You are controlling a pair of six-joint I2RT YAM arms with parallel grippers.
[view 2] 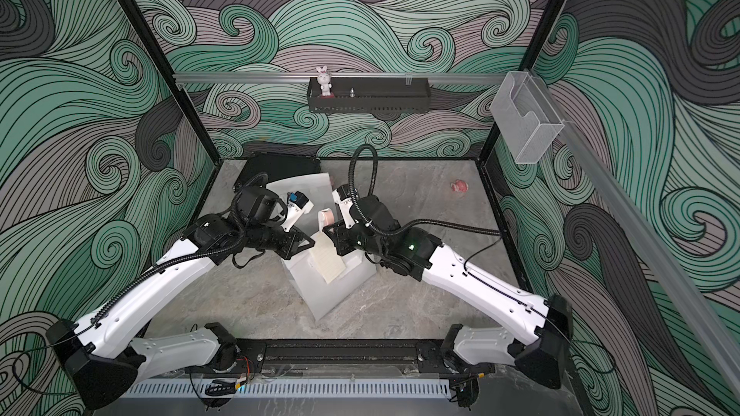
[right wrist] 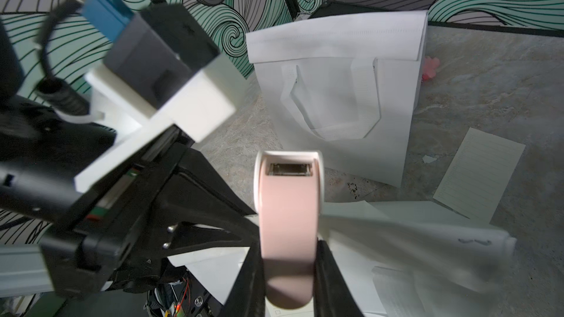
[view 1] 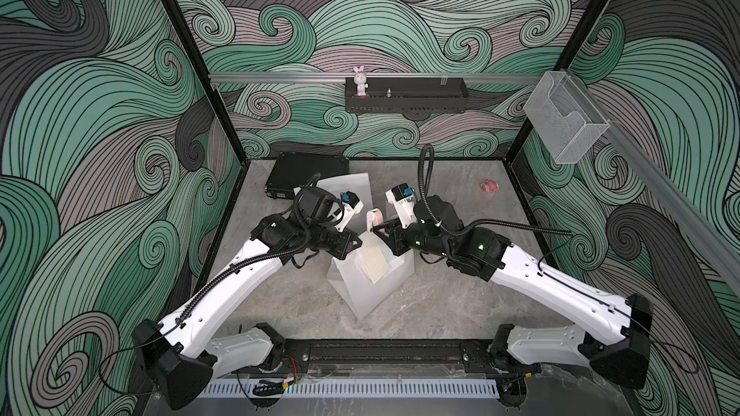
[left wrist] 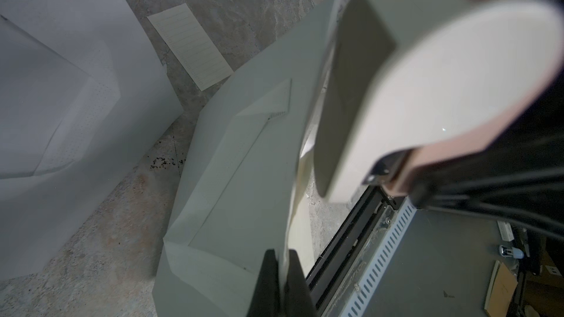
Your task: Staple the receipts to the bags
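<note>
A white paper bag (view 1: 362, 300) stands near the table's middle, a cream receipt (view 1: 374, 262) lying against its near side. My left gripper is shut on the bag's top edge, where paper shows between the fingertips; the receipt's upper end is there too. Held in my shut right gripper is a pink and white stapler (right wrist: 289, 217). In the top left view the stapler is just right of the left fingers, above the bag's edge. It looks apart from the paper. Whether a staple sits in the receipt is hidden.
A second white bag (right wrist: 346, 94) with handles stands behind, its top folded over. Another lined receipt (right wrist: 478, 176) lies on the table. A black case (view 1: 308, 169) occupies the back left; a small pink object (view 1: 488, 185) lies back right. The right tabletop is mostly clear.
</note>
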